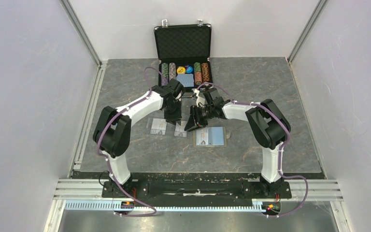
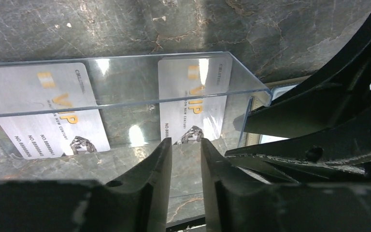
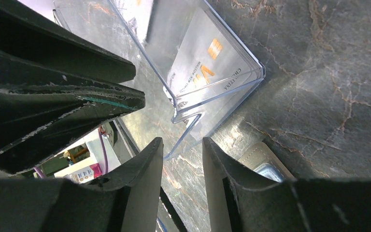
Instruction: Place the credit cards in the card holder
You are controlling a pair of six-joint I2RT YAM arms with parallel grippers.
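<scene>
A clear acrylic holder [image 2: 125, 79] lies with silver VIP cards in two spots, a left card [image 2: 48, 128] and a right card [image 2: 188, 116]. My left gripper hangs over the holder's near side, fingertips a small gap apart, nothing seen between them. My right gripper is at the holder's right end, fingertips parted around the clear edge region; whether they touch it I cannot tell. In the top view both grippers [image 1: 174, 118] meet close together above the holder.
A card case [image 1: 209, 137] with a card and blue panel lies at front right. An open chip case [image 1: 184, 79] stands behind. The table's outer sides are clear.
</scene>
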